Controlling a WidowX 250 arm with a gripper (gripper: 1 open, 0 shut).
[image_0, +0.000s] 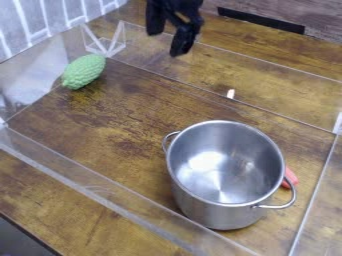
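Observation:
The black gripper (171, 28) hangs at the top centre of the view, blurred and cut off by the frame's edge, held high with its fingers apart and no object visible between them. Below it to the left, a green bitter-melon-like vegetable (83, 70) lies on the wooden surface (134, 120). A steel pot (222, 175) with two side handles stands at the lower right, with nothing visible inside.
Clear plastic walls border the wooden work area. A small red item (289, 183) is partly hidden behind the pot's right side. A small white piece (230, 94) is near the back wall. The middle is clear.

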